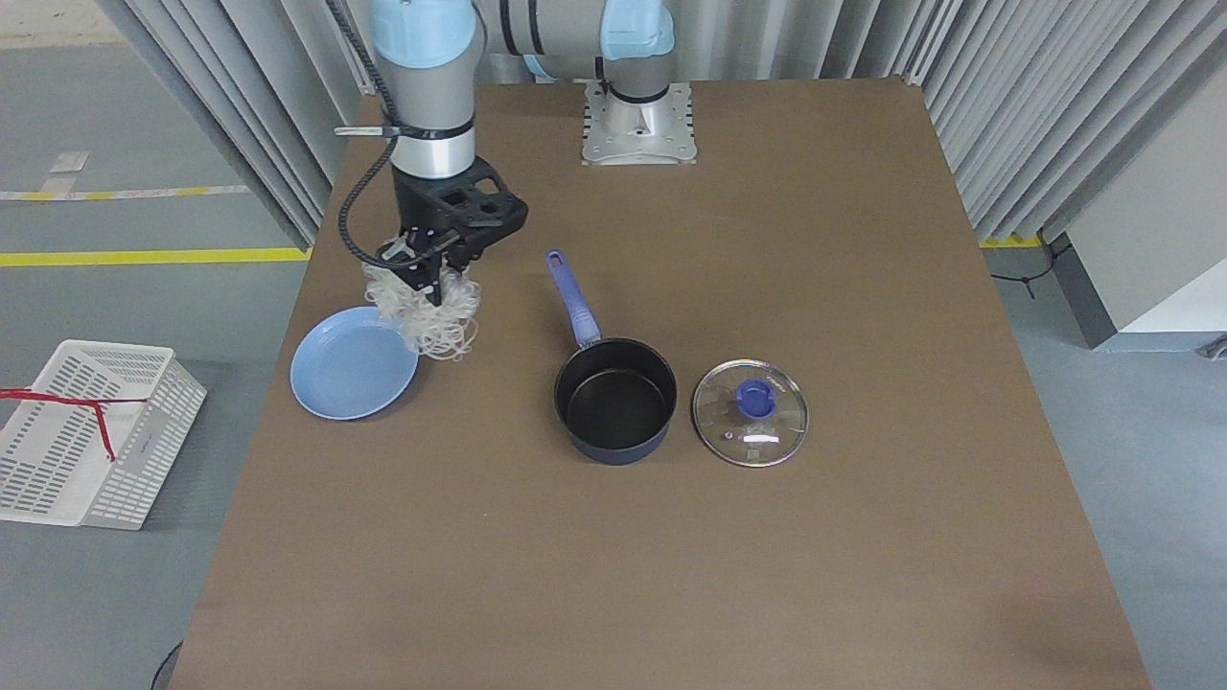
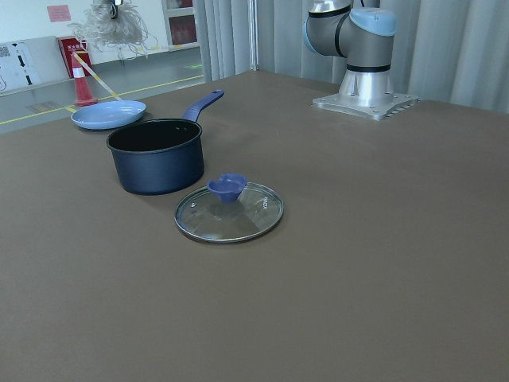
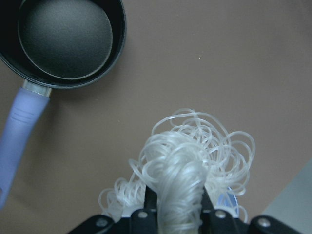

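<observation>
A bundle of translucent white noodle-like strands (image 1: 431, 322) hangs from my gripper, which is shut on it; in the left view the bundle (image 2: 115, 33) dangles high above the table. In the front view it is just right of and above the light blue plate (image 1: 351, 362), partly over its edge. A dark blue saucepan (image 1: 615, 397) with a lilac handle (image 1: 571, 301) sits at mid-table. Its glass lid (image 1: 750, 433) with a blue knob (image 1: 754, 398) lies to its right.
The brown table (image 1: 644, 552) is clear at the front and back right. A white plastic basket (image 1: 150, 460) stands on the floor off the left edge. The arm's base (image 1: 639, 144) is at the back edge.
</observation>
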